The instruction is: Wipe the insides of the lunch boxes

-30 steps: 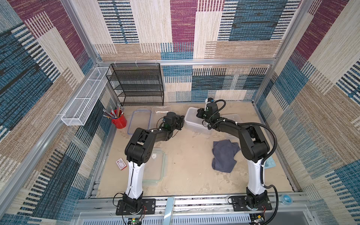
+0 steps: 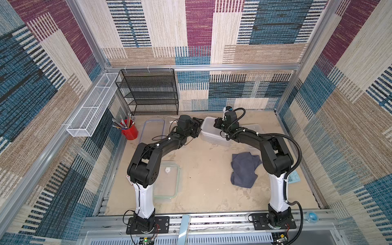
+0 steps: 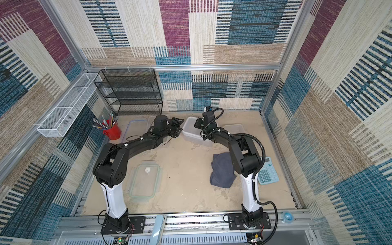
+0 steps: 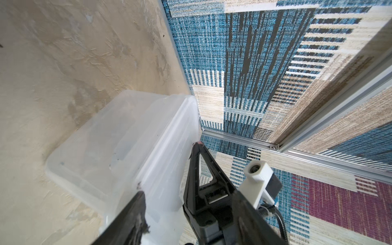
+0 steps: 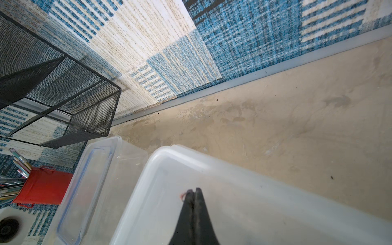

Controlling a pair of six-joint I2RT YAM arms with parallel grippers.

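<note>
A translucent lunch box (image 2: 207, 129) sits at the back middle, a second translucent piece (image 4: 89, 155) beside it on the right. My left gripper (image 2: 198, 124) is open at that box's left wall, its fingers apart in the left wrist view. My right gripper is shut over the box, with nothing visible between its fingers. A grey cloth (image 2: 245, 169) lies crumpled on the table in front of the box. A blue-rimmed box (image 5: 85, 183) stands to the left, and a green-rimmed box (image 3: 145, 187) at the front left.
A red pen cup (image 3: 113, 131) and a black mesh rack (image 3: 128, 94) stand at the back left. A calculator (image 3: 267, 175) lies at the right. The front middle of the table is clear.
My left gripper has risen and moved slightly toward the back and right, to the box's wall, with its arm leaning farther left at the elbow. The right arm looks unchanged.
</note>
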